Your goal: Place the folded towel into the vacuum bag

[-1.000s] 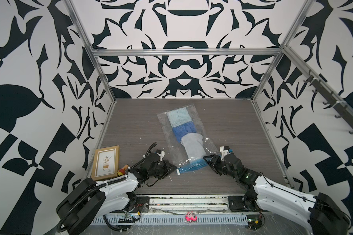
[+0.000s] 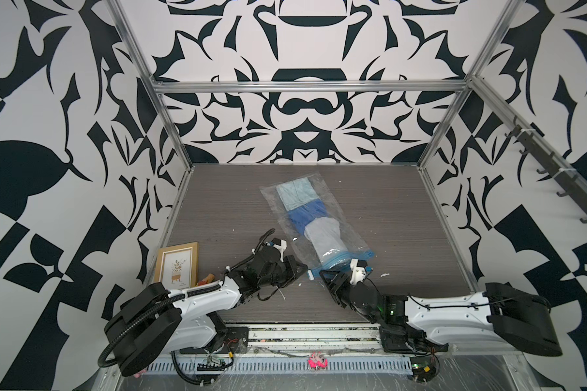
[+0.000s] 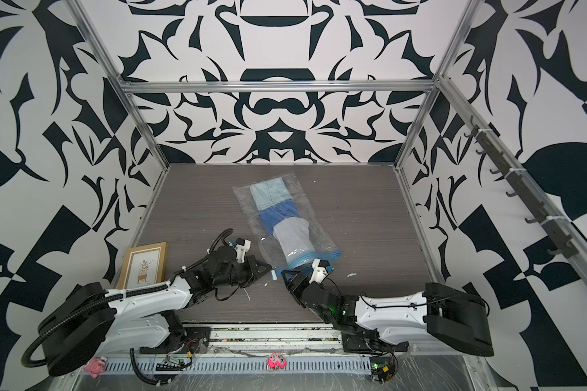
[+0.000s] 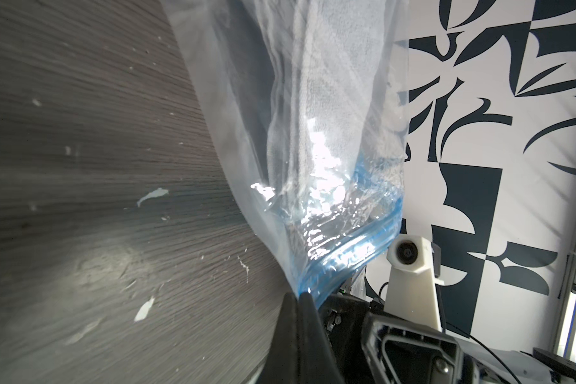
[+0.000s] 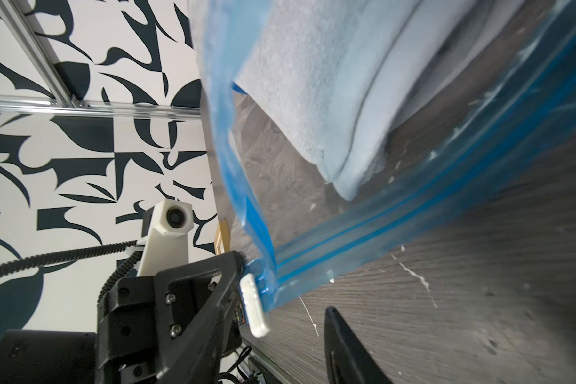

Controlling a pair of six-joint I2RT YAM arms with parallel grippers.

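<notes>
A clear vacuum bag (image 2: 349, 224) with a blue zip edge lies slanted across the table. Inside it are folded cloths in a row: pale blue (image 2: 296, 193), blue (image 2: 306, 213) and a whitish towel (image 2: 324, 236) nearest the mouth. My left gripper is shut at the corner of the blue edge, which runs into its fingertips; a white slider (image 5: 254, 306) sits beside it. My right gripper stands open just in front of the mouth, nothing between its fingers. In the right wrist view the mouth gapes, with the towel's folded end behind the blue strips.
A framed picture (image 2: 176, 266) stands at the left of the table, with a small object (image 2: 206, 279) partly behind the left arm. The two grippers are close together at the bag's mouth. The table on the right (image 2: 404, 241) is clear.
My right gripper has moved left along the blue edge, towards the left gripper. The left gripper has shifted slightly right and away from me, and the bag's mouth has bunched up.
</notes>
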